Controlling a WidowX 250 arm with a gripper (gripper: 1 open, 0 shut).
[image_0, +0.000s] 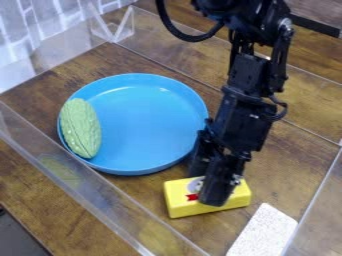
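Observation:
The black gripper (214, 180) points down at a yellow block (201, 202) with a small red and white label, in the lower middle. Its fingers are shut on the block, which rests at floor level; the exact contact is partly hidden by the dark fingers. A blue plate (140, 112) lies at the left, with a pale green cabbage-like toy (80, 127) on its left side.
A white textured block (263, 233) lies at the lower right. Clear plastic walls run along the left and right edges. Bare wooden floor (287, 120) shows to the right and behind.

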